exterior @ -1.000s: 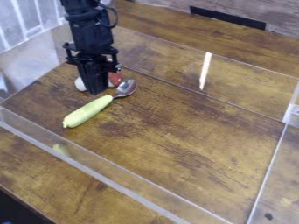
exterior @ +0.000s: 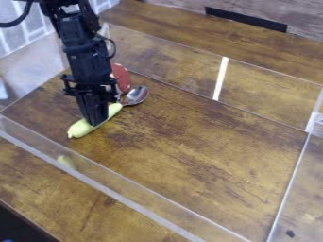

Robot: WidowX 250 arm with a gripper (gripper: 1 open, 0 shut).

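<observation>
The black gripper [exterior: 93, 117] is low over a pale yellow-green elongated object [exterior: 83, 130], its fingertips at the middle of that object. Whether the fingers are apart or closed is hard to make out. Just right of the arm lies a silver spoon [exterior: 135, 95], with a red object [exterior: 121, 75] behind it, partly hidden by the arm.
A clear-walled enclosure surrounds the wooden surface [exterior: 202, 161], which is bare in the middle and right. A white strip [exterior: 222, 77] is on the back wall.
The gripper has moved down and forward from above the back of the enclosure onto the yellow-green object. The object looks to be in about the same place.
</observation>
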